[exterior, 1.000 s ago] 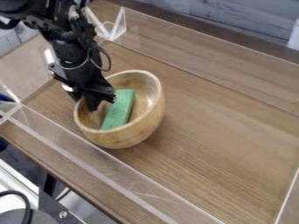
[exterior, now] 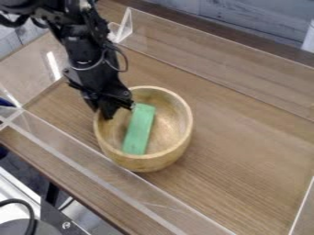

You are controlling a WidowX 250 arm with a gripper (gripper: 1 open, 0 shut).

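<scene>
A light wooden bowl [exterior: 172, 147] sits on the wooden table, with a green rectangular block [exterior: 139, 129] lying inside it. My black gripper [exterior: 113, 106] is at the bowl's upper-left rim, its fingertips low over the rim and shut on it, as far as shows; the exact grip is partly hidden by the fingers.
The table [exterior: 240, 138] is bare to the right and behind the bowl. Clear plastic walls run along the front left and at the back left, and a pale ledge borders the back right.
The bowl, with the block in it, has moved slightly right and now sits more level than a second ago. My gripper has shifted a little right with its rim.
</scene>
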